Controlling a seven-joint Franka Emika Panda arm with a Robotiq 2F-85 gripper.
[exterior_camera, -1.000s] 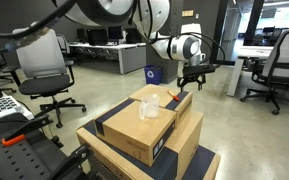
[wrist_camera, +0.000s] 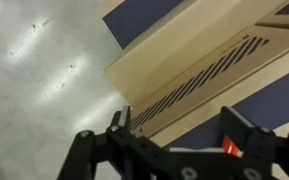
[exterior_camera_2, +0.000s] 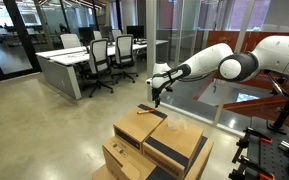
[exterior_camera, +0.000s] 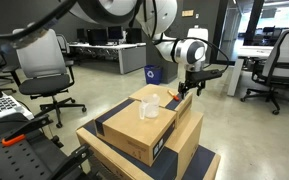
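Note:
In the wrist view my gripper has its two dark fingers spread wide, with no object held between them. Below them is the edge of a cardboard box (wrist_camera: 199, 85) with a black striped band. Beside the right finger shows part of a red-orange object (wrist_camera: 230, 147). The same small red-orange object (exterior_camera_2: 145, 109) lies on top of the cardboard boxes in exterior view 2, where the gripper (exterior_camera_2: 157, 102) hangs near its far side. A clear cup-like container (exterior_camera: 149, 107) stands on the nearer box top.
Stacked cardboard boxes (exterior_camera: 136, 130) with dark blue panels form the raised surface, and their edges drop to the grey floor (exterior_camera: 249, 145). Office chairs (exterior_camera: 48, 85) and desks stand farther off. A dark table (exterior_camera: 19, 155) borders the near left.
My gripper has come down a little toward the far end of the boxes, and its wrist has turned. The red-orange object and the clear container stay where they were.

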